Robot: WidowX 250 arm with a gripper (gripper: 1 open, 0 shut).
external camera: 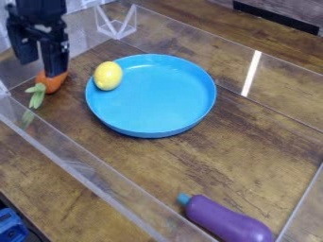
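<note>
The black gripper (pixel 34 49) hangs at the top left, its fingers apart just above a toy carrot (pixel 52 82) with orange root and green leaves. A yellow egg-shaped object (pixel 109 76) sits in the left part of a round blue plate (pixel 158 103). A purple toy eggplant (pixel 225 219) lies at the bottom right.
Clear plastic walls (pixel 94 180) border the wooden work surface (pixel 240 142). A blue object (pixel 9 227) is at the lower left corner, outside the wall. The right side of the surface is clear except for the eggplant.
</note>
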